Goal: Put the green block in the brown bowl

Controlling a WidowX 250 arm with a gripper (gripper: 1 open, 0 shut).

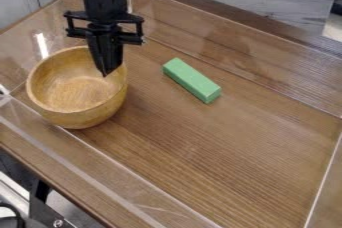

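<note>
The green block (193,80) lies flat on the wooden table, right of the brown bowl and apart from it. The brown bowl (47,97) stands upright at the left, and its visible inside looks empty. My dark gripper (102,58) reaches in from the top left. Its lower tip overlaps the bowl's inside, near its right side, in the camera view. The green block is well to the right of the gripper. Dark parts merge around the fingers, so their spacing is hard to make out.
Bare table (221,157) fills the front and right. A low pale border edges the table. Dark items (14,207) lie outside it at the lower left.
</note>
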